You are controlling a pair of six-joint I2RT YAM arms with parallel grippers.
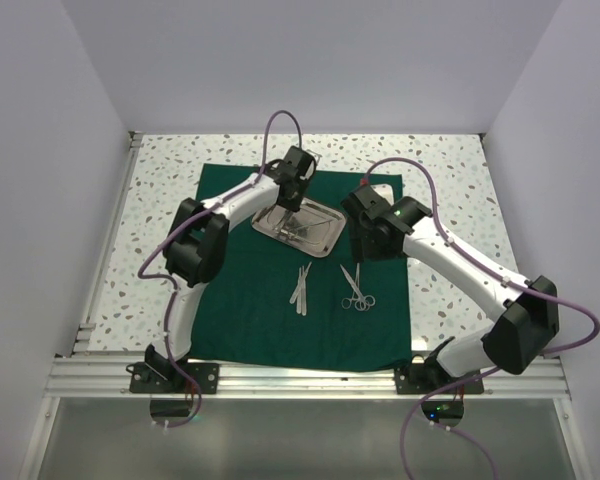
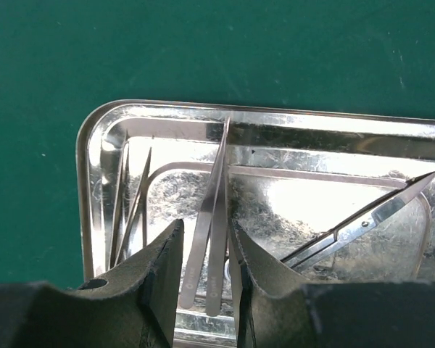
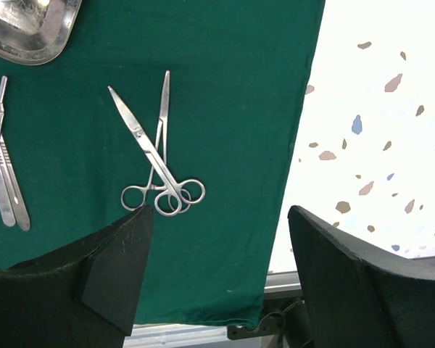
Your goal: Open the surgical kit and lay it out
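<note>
A shallow steel tray (image 1: 325,249) lies on the green cloth. Over its far left part hangs my left gripper, fingers part open. Tweezers (image 2: 216,217) lie in the tray, seen through and beyond the gap between those fingers; contact cannot be made out. Also in the tray are scissors (image 2: 362,221) on the right and slim instruments (image 2: 134,206) at the left. My right gripper is held open above the cloth, nothing between its fingers. Below it two scissor-like tools (image 3: 159,152) lie crossed, with several scalpel handles (image 3: 1,167) to their left.
The green cloth (image 1: 250,310) is bare at its front left and along its front edge. Speckled table (image 1: 450,190) shows on both sides. Cables loop above both arms.
</note>
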